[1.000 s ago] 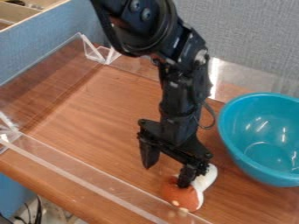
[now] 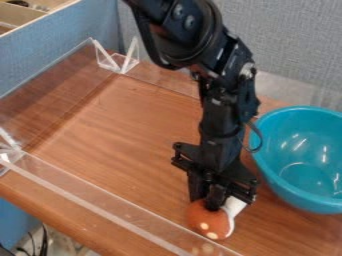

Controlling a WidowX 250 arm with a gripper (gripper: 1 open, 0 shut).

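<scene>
The black robot arm reaches down from the top of the view to its gripper (image 2: 214,195), which is low over the front of the wooden table. Its fingers are down on a small orange and white mushroom-like toy (image 2: 210,222) with pale spots. The fingers overlap the toy and partly hide it, so whether they grip it cannot be told. A teal bowl (image 2: 297,172) stands to the right of the gripper.
Clear plastic barriers (image 2: 114,218) edge the wooden table (image 2: 120,130) at the front, left and back. The left and middle of the table are bare. A grey padded wall stands behind, and cables hang off the front left.
Over the last second the gripper has shifted slightly and its fingers have drawn closer around the toy. The toy and bowl look nearly unmoved.
</scene>
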